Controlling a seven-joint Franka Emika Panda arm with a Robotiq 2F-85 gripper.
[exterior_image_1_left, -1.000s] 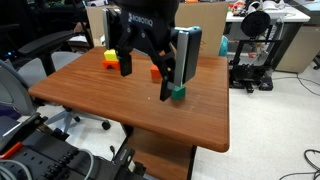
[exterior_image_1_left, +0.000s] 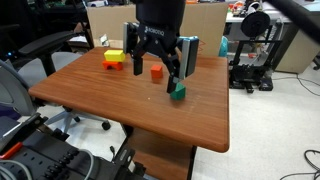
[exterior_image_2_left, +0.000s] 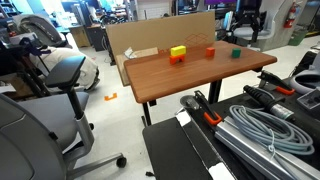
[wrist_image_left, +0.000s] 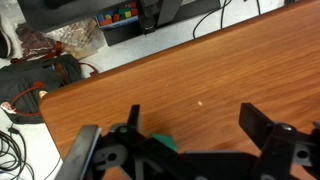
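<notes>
My gripper (exterior_image_1_left: 148, 80) hangs open above the table (exterior_image_1_left: 100, 97), its fingers spread wide with nothing between them. In the wrist view the dark fingers (wrist_image_left: 275, 140) show at the bottom, with bare wood between and beyond them. A green block (exterior_image_1_left: 178, 92) rests on the table, just below the gripper's right-hand finger in exterior view 1; its top (wrist_image_left: 163, 140) shows partly behind the gripper in the wrist view. Farther back sits a red-orange block (exterior_image_1_left: 156, 71). At the far left of the table a yellow block (exterior_image_1_left: 114, 56) sits above a red one (exterior_image_1_left: 113, 65).
An office chair (exterior_image_2_left: 65, 100) stands beside the table. A cardboard panel (exterior_image_2_left: 145, 58) rises behind it. Coiled cable (exterior_image_2_left: 265, 130) lies near the robot's base. The table's front and middle are clear.
Seen from exterior view 1, the gripper has shifted a little and turned, showing its fingers from a different angle. More of the red-orange block and the green block shows now. The blocks stay put.
</notes>
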